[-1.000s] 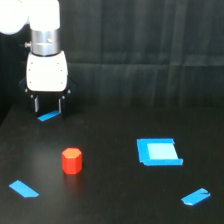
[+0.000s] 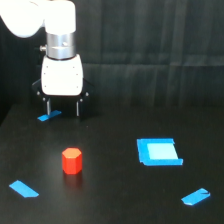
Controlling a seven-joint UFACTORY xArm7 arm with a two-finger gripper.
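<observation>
A small red block with an angular outline stands on the black table, left of the middle. Behind it, near the table's back left, my gripper hangs with its two fingers spread apart and nothing visible between them. The gripper is clear of the block, farther back and slightly to the left. On the right half of the table a pale square is framed by blue tape.
Blue tape strips mark the table at the front left, the front right and near the gripper. A dark curtain closes off the back. Between block and square the tabletop is bare.
My gripper has shifted to the right and a little lower in the picture, its fingers still apart. The red block and the taped square are where they were.
</observation>
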